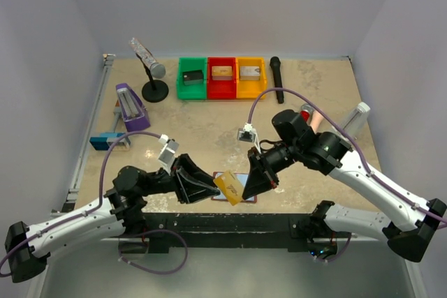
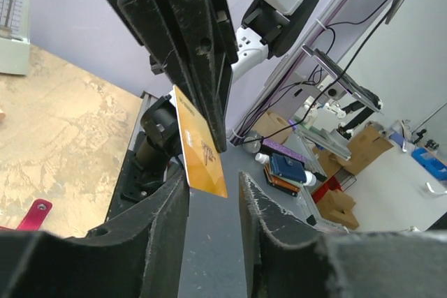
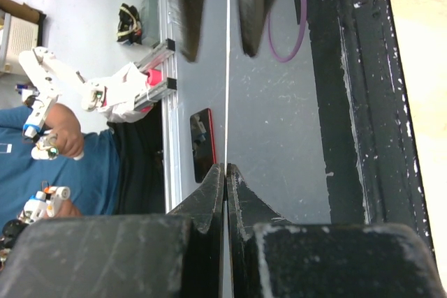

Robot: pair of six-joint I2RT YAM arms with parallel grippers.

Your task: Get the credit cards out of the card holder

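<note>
A gold card [image 1: 230, 187] is pinched at one edge by my right gripper [image 1: 246, 195], held above the front of the table. Edge-on, the card [image 3: 227, 75] looks like a thin line rising from the shut right fingertips. From the other side, my left gripper [image 1: 218, 190] has its fingers part open around the card's free end. The card [image 2: 200, 148] widens toward the left gripper in the left wrist view. Beneath the card lies what looks like the open card holder [image 1: 218, 197], light blue and mostly covered; its red snap tab [image 2: 35, 214] shows at lower left.
Green [image 1: 183, 88], red [image 1: 221, 90] and yellow [image 1: 251, 91] bins at the back each contain a box-like item. A black microphone [image 1: 276, 79] lies right of them. At left are a lamp [image 1: 154, 90] and a purple holder [image 1: 136, 121]. The table's middle is clear.
</note>
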